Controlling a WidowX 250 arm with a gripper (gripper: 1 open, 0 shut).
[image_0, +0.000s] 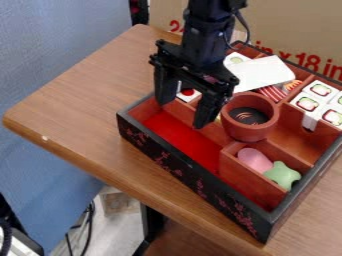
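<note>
My black gripper (183, 103) stands open over the left part of a dark box with red inner trays (201, 190). Its fingers hang above the empty red compartment at the front left, with a small white piece partly visible behind them. A round reddish cup (249, 117) sits in the middle. A pink piece (253, 159) and a green piece (282, 175) lie in the front right compartment. White toy sushi rolls (318, 103) with red and green rings fill the right compartment.
A white card (261, 73) and a striped item lie at the back of the box. The wooden table (94, 110) is clear to the left. A cardboard panel stands behind.
</note>
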